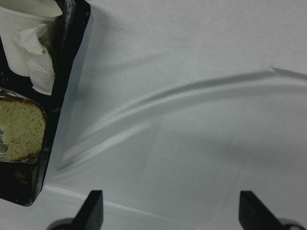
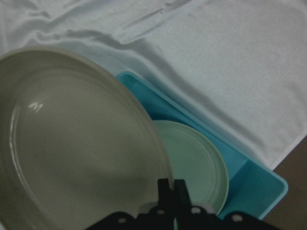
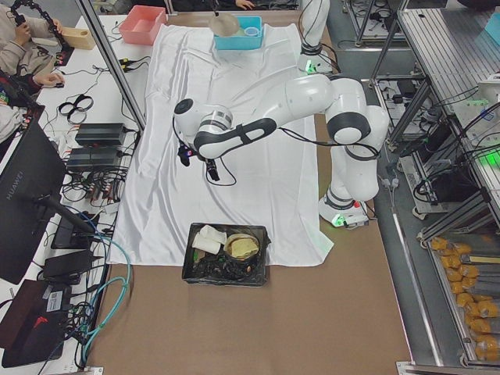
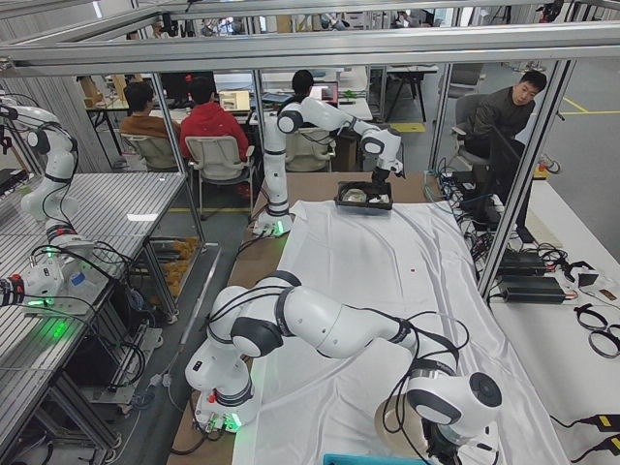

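Observation:
My right gripper is shut on the rim of a beige plate (image 2: pixel 76 134), holding it over the blue bin (image 2: pixel 259 191), where a pale green plate (image 2: pixel 192 163) lies. In the left camera view the beige plate (image 3: pixel 223 25) is at the far end of the cloth. My left gripper hangs open over the white cloth (image 1: pixel 201 143), beside the black tray (image 1: pixel 55 120) holding a bread slice (image 1: pixel 21 129), a white cup (image 1: pixel 14 45) and crumpled paper (image 1: pixel 41 67).
A pink bin (image 3: pixel 143 23) stands on the side table among cables and electronics. The middle of the cloth is clear beneath the left arm.

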